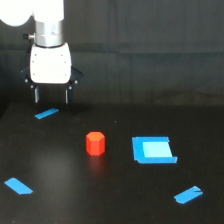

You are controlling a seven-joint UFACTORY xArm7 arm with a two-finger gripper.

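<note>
At the upper left my white gripper hangs above the back of the dark table, its two thin dark fingers spread wide with nothing visible between them. A red block with an angular outline rests on the table near the middle, well in front of the gripper and to its right. Right of the block lies a light blue square framed by blue tape. The gripper is far from both.
Strips of blue tape lie on the table at the back left, front left and front right. Bare black surface surrounds the red block. A dark backdrop stands behind.
</note>
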